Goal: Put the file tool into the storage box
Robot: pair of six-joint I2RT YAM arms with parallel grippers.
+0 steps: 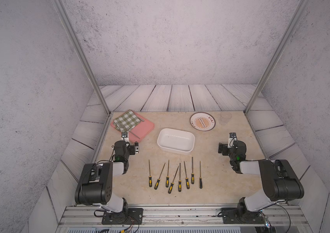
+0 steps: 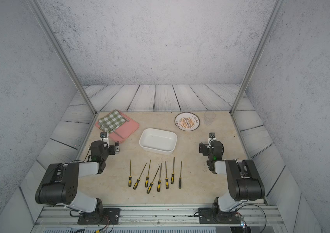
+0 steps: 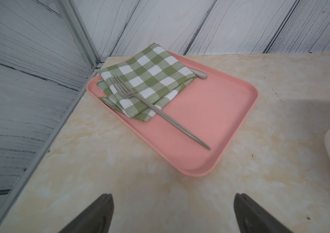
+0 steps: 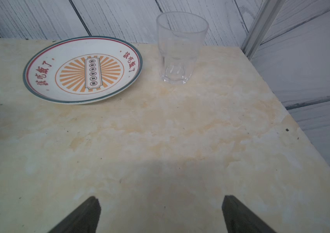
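Note:
Several files with yellow-and-black handles (image 1: 150, 181) lie in a row along the near middle of the table, the rightmost (image 1: 200, 182) with a plain dark handle. Behind them sits an empty white storage box (image 1: 175, 137). My left gripper stands open over the table left of the box, facing the pink tray, with nothing between its fingers. My right gripper is open to the right of the box, facing the plate, also empty.
A pink tray (image 3: 227, 101) with a checked cloth (image 3: 149, 69) and cutlery is at back left. A patterned plate (image 4: 82, 69) and a clear glass (image 4: 180, 46) stand at back right. Bare table surrounds the files and box.

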